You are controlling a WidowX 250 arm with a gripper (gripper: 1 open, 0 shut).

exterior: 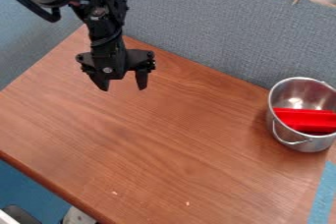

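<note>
My black gripper [122, 79] hangs over the back left part of the wooden table [157, 149], fingers pointing down and apart, with nothing between them. At the right edge stands a steel pot [298, 97] with a bright red object [305, 119] inside it.
Grey padded walls [223, 22] border the back and left of the table. A strip of blue tape [321, 194] runs along the right side. The middle and front of the tabletop are clear. Some unclear items lie past the front left corner and beyond the back wall.
</note>
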